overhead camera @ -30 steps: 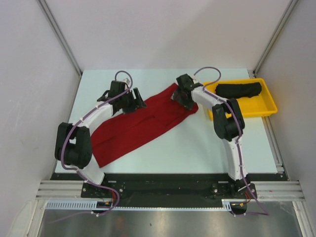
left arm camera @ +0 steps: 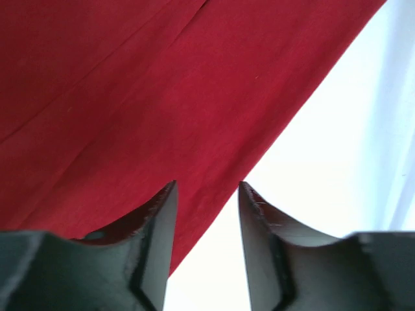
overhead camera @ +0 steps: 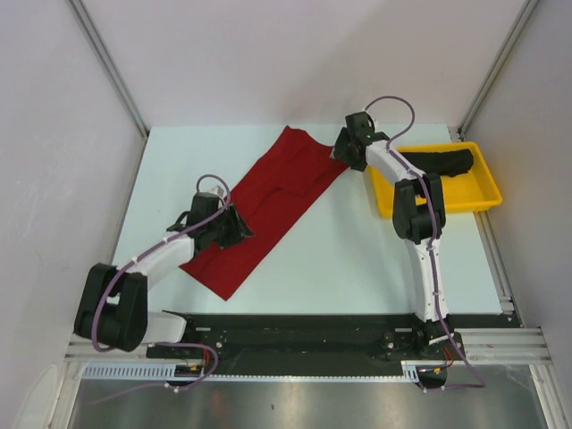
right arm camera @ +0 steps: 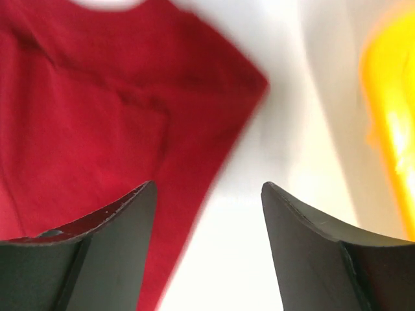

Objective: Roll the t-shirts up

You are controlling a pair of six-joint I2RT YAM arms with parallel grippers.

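Note:
A red t-shirt (overhead camera: 268,214) lies in a long folded strip running diagonally across the white table (overhead camera: 384,277). My left gripper (overhead camera: 234,223) hangs over its lower-left half, fingers parted over the fabric and its edge, as the left wrist view (left arm camera: 206,188) shows, with nothing between them. At the shirt's upper-right corner my right gripper (overhead camera: 347,152) has its fingers apart; in the blurred right wrist view (right arm camera: 209,190) they sit over the cloth's edge and bare table, holding nothing visible.
A yellow bin (overhead camera: 483,183) stands at the right, close beside the right gripper, with a dark rolled item (overhead camera: 447,163) inside. Bare table is free below the shirt and at the upper left.
The shirt has swung to a steeper diagonal. My left gripper has moved toward the front; my right gripper has moved to the back and slightly right.

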